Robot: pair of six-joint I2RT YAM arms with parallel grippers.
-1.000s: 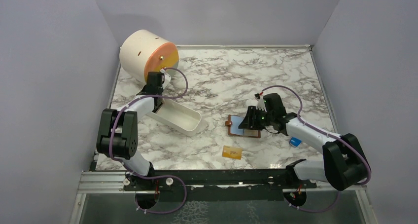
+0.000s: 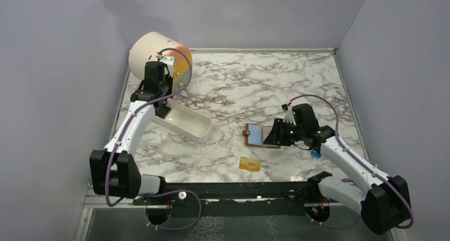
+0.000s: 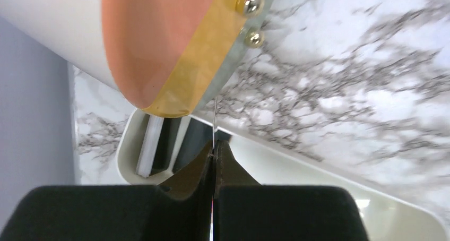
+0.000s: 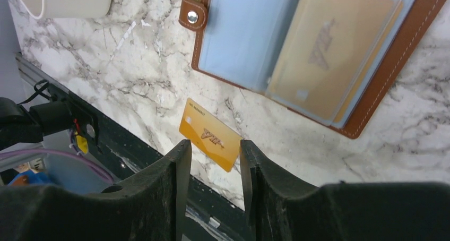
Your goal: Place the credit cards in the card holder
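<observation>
An orange-gold card lies flat on the table near the front edge, below the holder in the top view. The brown card holder is spread open: its left side shows a pale blue pocket, its right side a tan card under clear plastic. Above the holder's right part my right gripper is part open, with nothing between its fingers. My left gripper is shut above the far-left end of the white tray. A thin pale sliver sticks out from its fingertips; what it is cannot be told.
A large white cylinder with an orange-and-yellow end stands right behind the left gripper. Dark flat items sit in the tray's left end. A blue object lies beside the right arm. The table's middle and back are clear.
My left gripper has moved back and left, away over the tray's end. The tray shifted slightly left early on. My right gripper has moved right across the holder; the loose card stays put.
</observation>
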